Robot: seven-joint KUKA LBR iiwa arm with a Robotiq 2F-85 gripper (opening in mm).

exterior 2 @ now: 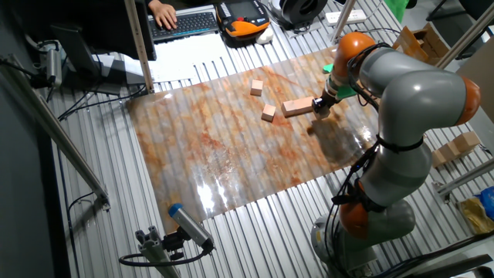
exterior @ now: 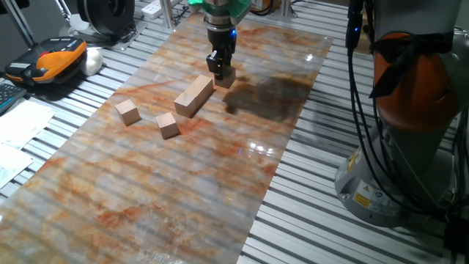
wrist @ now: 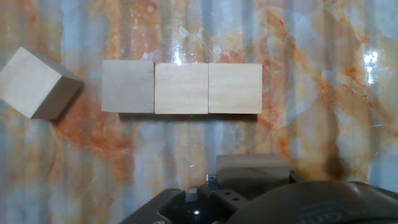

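Observation:
My gripper (exterior: 220,67) is shut on a pale wooden cube (exterior: 226,77), over the far part of the marbled board. In the wrist view this cube (wrist: 252,163) looks larger than those on the board, and dark gripper parts hide its lower portion. Beside it, three wooden blocks in a straight touching row (wrist: 181,88) lie on the board. From exterior view 1 the row (exterior: 194,96) looks like one long bar. Two single cubes lie apart from it, one nearer (exterior: 167,125) and one farther left (exterior: 127,112).
The glossy marbled board (exterior: 168,198) is bare across its near half. Papers (exterior: 22,136) and an orange-black device (exterior: 51,60) lie off its left side. A hand (exterior 2: 164,14) rests near a keyboard (exterior 2: 184,25). More wooden blocks (exterior 2: 457,149) stand behind the arm.

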